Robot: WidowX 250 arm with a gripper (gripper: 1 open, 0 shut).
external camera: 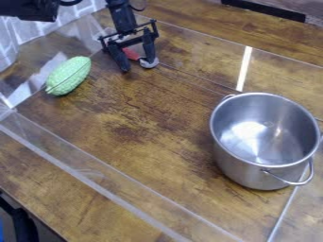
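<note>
My black gripper (pixel 130 55) is at the top left of the camera view, low on the table, over a small red-and-silver object (pixel 146 61). Whether its fingers hold that object or are open around it is unclear. A pale green, leafy-looking oblong (pixel 68 76) lies to the left of the gripper, apart from it. A large steel pot (pixel 263 140) with side handles stands at the right.
The middle and lower part of the wooden table (pixel 139 161) are clear. Pale strips of tape mark the surface at the left, right and bottom. A dark object (pixel 15 227) shows at the bottom-left corner.
</note>
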